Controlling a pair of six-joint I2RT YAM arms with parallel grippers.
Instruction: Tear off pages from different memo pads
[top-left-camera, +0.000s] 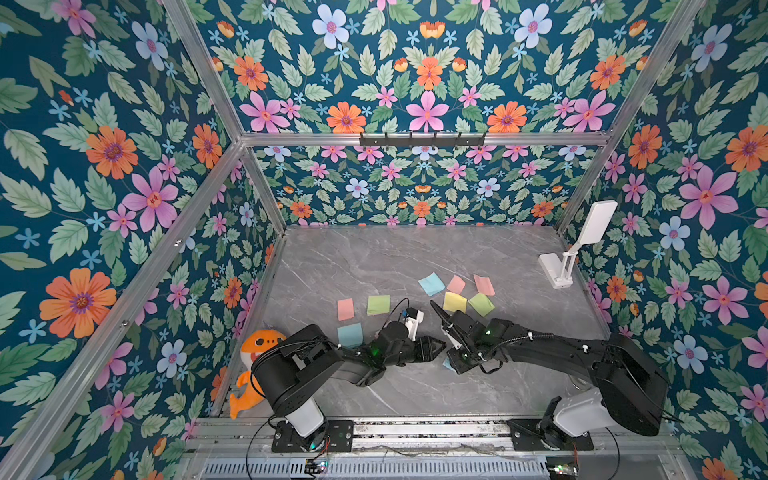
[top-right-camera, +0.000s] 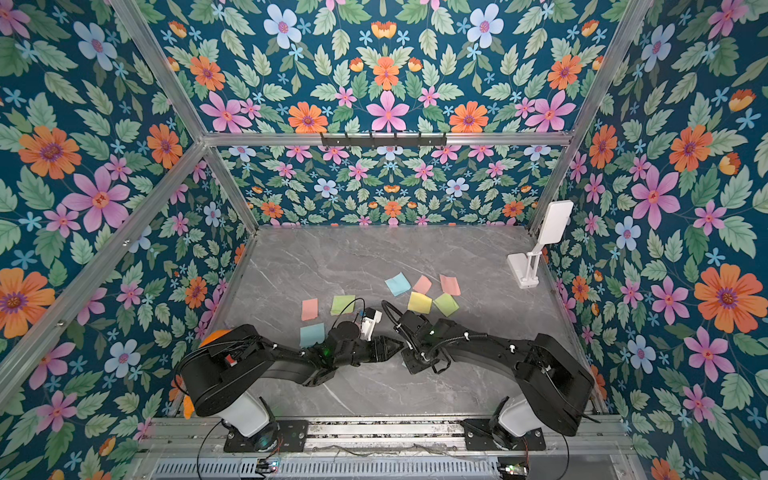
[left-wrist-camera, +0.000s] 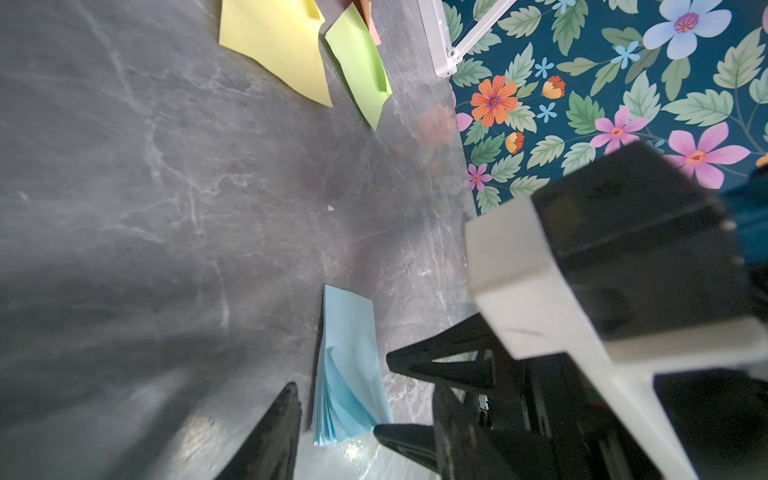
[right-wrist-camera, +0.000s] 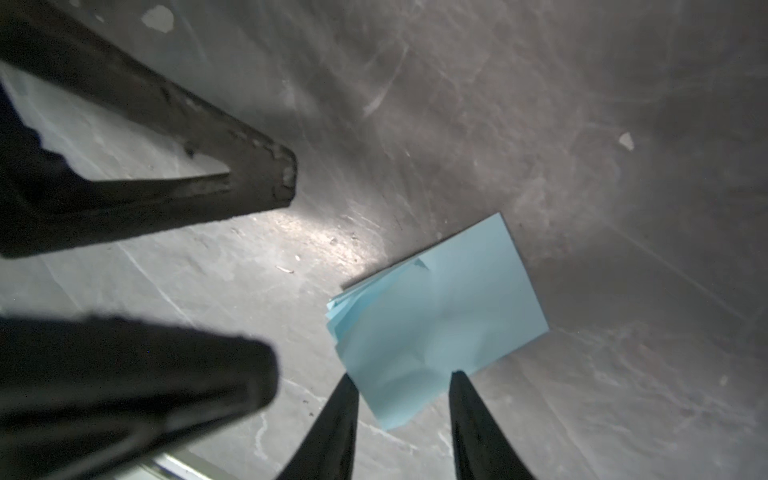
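A small light-blue memo pad (right-wrist-camera: 456, 312) lies on the grey table, its layered sheets fanned and curled up at the end by my grippers. In the right wrist view my right gripper stands part open, with the pad's near end showing between its fingertips. Across from it, my left gripper is open beside the pad's fanned edge, with only bare table in its gap. The left wrist view shows the pad (left-wrist-camera: 348, 360) ahead of the left fingers (left-wrist-camera: 280, 416) and one right fingertip close to its lower corner. From above, the arms largely hide it.
Behind the arms lie yellow (top-left-camera: 455, 301), green (top-left-camera: 481, 304), blue (top-left-camera: 432, 284) and pink (top-left-camera: 483, 285) papers. More pink (top-left-camera: 345, 309), green (top-left-camera: 378, 305) and blue (top-left-camera: 349, 335) ones lie left. A white lamp (top-left-camera: 558, 270) and orange plush toy (top-left-camera: 249, 388) flank the table.
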